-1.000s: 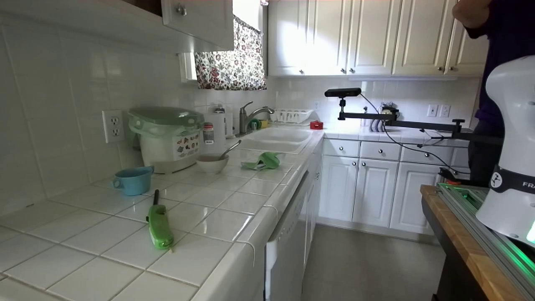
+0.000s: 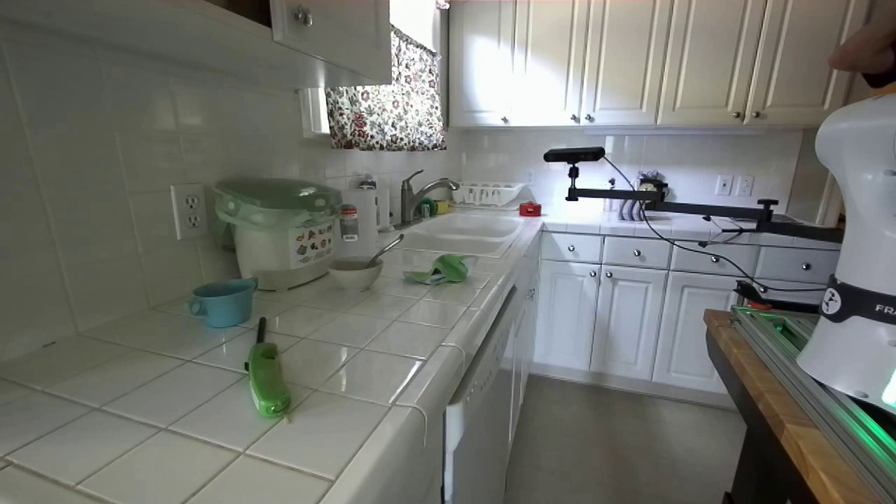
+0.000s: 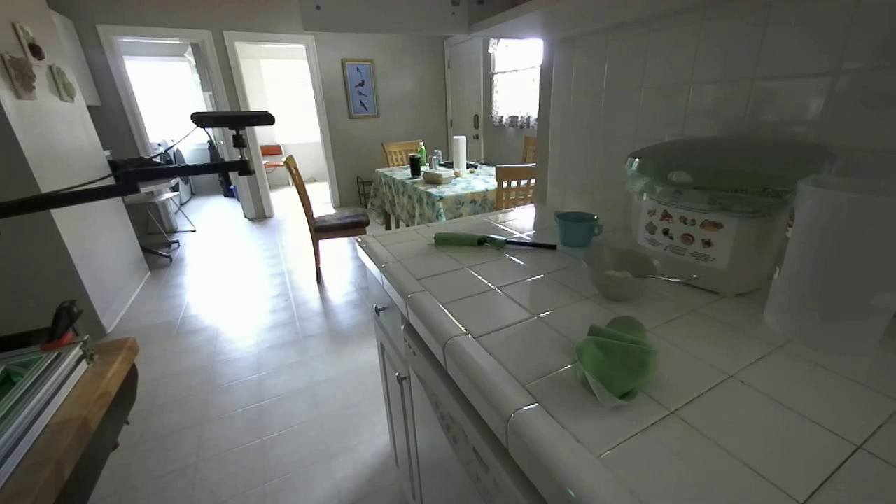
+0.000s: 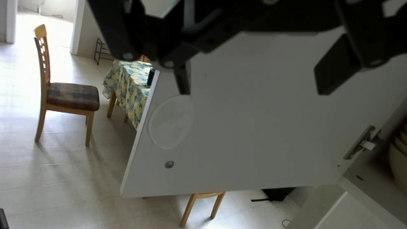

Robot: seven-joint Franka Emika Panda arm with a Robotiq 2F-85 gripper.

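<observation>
In the wrist view my gripper stands open, its two dark fingers (image 4: pixel 337 66) wide apart and nothing held between them. Behind them a white cabinet door (image 4: pixel 248 149) hangs swung out, its hinge (image 4: pixel 360 143) on the right; whether a finger touches it I cannot tell. An upper cabinet door (image 2: pixel 332 38) with a knob is shut at the top of exterior view 1, beside the dark opening of the neighbouring cabinet. Only the white lower part of my arm (image 2: pixel 865 201) shows there; the gripper is outside both exterior views.
On the tiled counter are a green lighter (image 2: pixel 268 378), a blue cup (image 2: pixel 225 304), a bowl with a spoon (image 2: pixel 354 276), a green cloth (image 3: pixel 617 361) and a lidded bin (image 2: pixel 281 243). Stacked bowls (image 4: pixel 398 160) sit inside the cabinet at the wrist view's right edge.
The person behind the arm has moved right, almost out of exterior view 1; only a bit of an arm remains. The robot arm's visible part and the counter objects look unchanged.
</observation>
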